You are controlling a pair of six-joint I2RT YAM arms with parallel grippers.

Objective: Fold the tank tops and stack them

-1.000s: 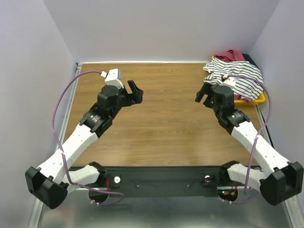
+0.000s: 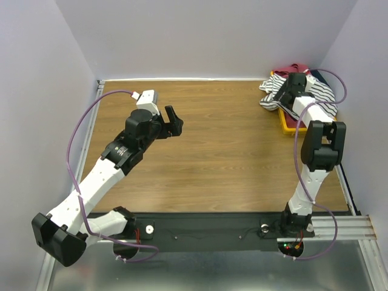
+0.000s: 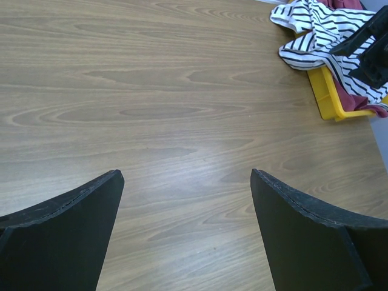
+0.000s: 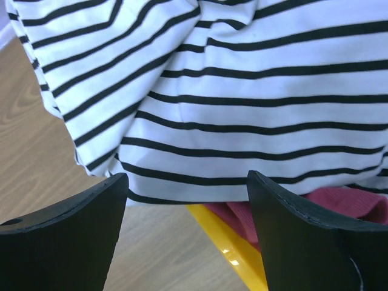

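A pile of tank tops, black-and-white striped [image 2: 321, 91] over maroon [image 2: 291, 68], lies in a yellow bin [image 2: 283, 124] at the back right. My right gripper [image 2: 285, 94] is over the pile; in the right wrist view its fingertips [image 4: 262, 188] are apart, low over striped cloth [image 4: 242, 109], with maroon cloth beneath. My left gripper [image 2: 171, 123] is open above the bare table at left, nothing between its fingers.
The wooden table [image 2: 212, 145] is clear across its middle and left. White walls stand at the back and both sides, close behind and beside the bin.
My right arm has swung forward and up from the table's right middle to over the bin's striped pile. My left arm has barely moved.
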